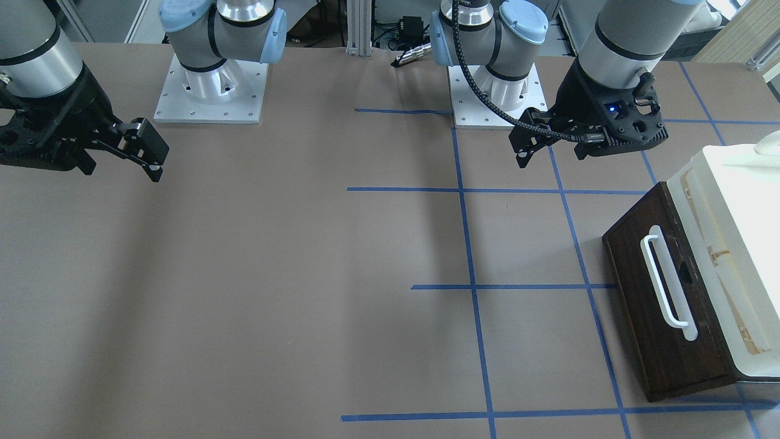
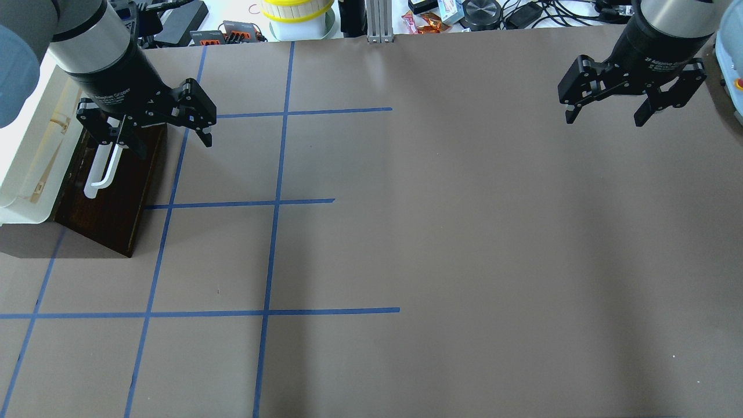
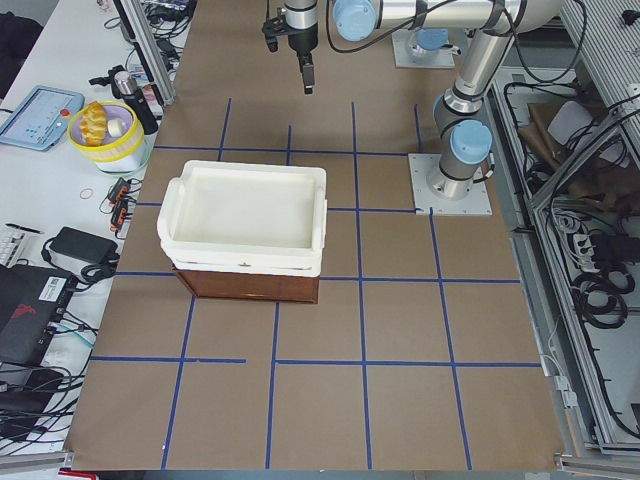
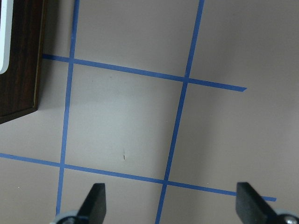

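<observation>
My gripper hangs open above the taped floor, its two fingers apart at the bottom of the wrist view with only floor between them. In the top view the gripper (image 2: pixel 168 140) is over the dark wooden drawer box (image 2: pixel 117 216). That box (image 1: pixel 658 329) has a white vertical handle (image 1: pixel 662 281) on its front and a white open tray (image 3: pixel 243 215) on top. In the wrist view, part of the dark front (image 4: pixel 21 88) and the white handle (image 4: pixel 4 37) show at the upper left.
A second arm (image 2: pixel 630 83) hangs at the right of the top view. A yellow-rimmed bucket (image 3: pixel 105 140) and cables stand on a side table beyond the work surface. The tiled area with blue tape lines (image 1: pixel 475 314) beside the box is clear.
</observation>
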